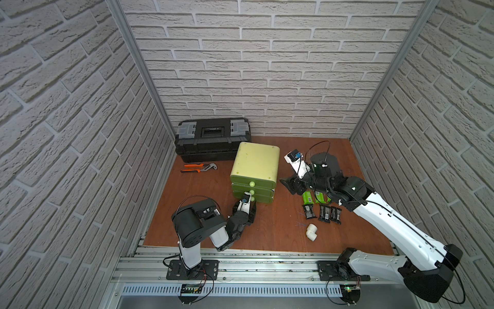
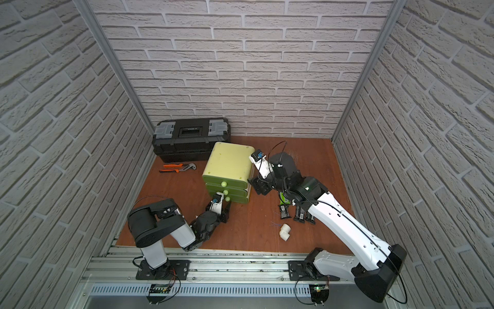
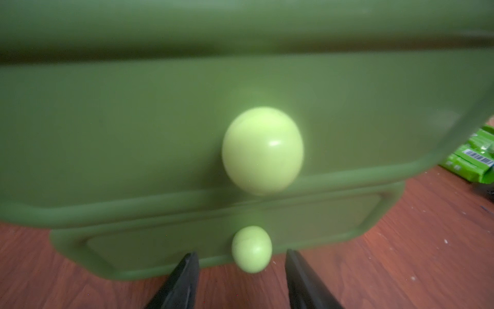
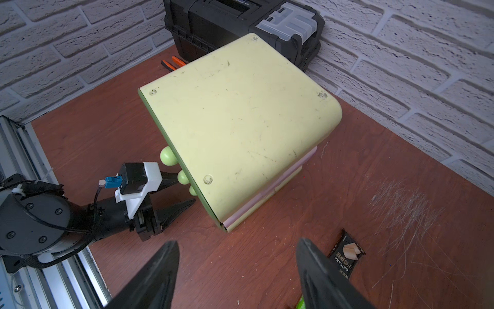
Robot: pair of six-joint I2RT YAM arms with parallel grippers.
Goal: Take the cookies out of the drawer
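The green drawer unit (image 1: 255, 164) stands mid-table with its drawers closed. On its front are round green knobs, one above another. In the left wrist view the middle knob (image 3: 263, 151) looms large, and the lowest knob (image 3: 251, 249) appears in the gap between the fingertips. My left gripper is open in front of the drawer fronts, holding nothing. To the unit's right, my right gripper is open and empty above the table. Green cookie packs (image 1: 307, 197) and black wrapped bars (image 1: 308, 211) lie on the table at the right.
A black toolbox (image 1: 212, 139) sits behind the unit on the left, with orange-handled pliers (image 1: 198, 167) before it. A white pipe elbow (image 1: 311, 232) lies at front right. Bare table lies between it and the drawer front.
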